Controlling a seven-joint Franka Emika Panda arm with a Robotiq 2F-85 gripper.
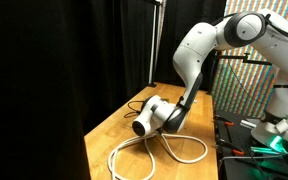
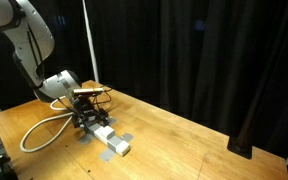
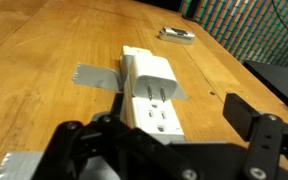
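Observation:
A white power strip [image 3: 156, 116] lies on the table, its sockets facing up in the wrist view. A white plug block [image 3: 152, 69] is over its middle, and its two metal prongs show, so it does not look fully seated. The dark fingers [image 3: 108, 132] of my gripper stand apart, one at each side of the lower picture, with the strip showing between them and nothing pinched. In exterior view 2 the gripper [image 2: 90, 116] is low over the strip [image 2: 110, 140], and the plug block shows just ahead of it.
Grey tape patches [image 3: 96, 76] lie beside the strip. A pale cord [image 1: 112, 160] loops over the table near the arm, and a thin black cable [image 1: 134, 103] loops out from the arm's lower end. A small metallic object [image 3: 176, 35] sits farther off. The table's right side is clear in exterior view 2.

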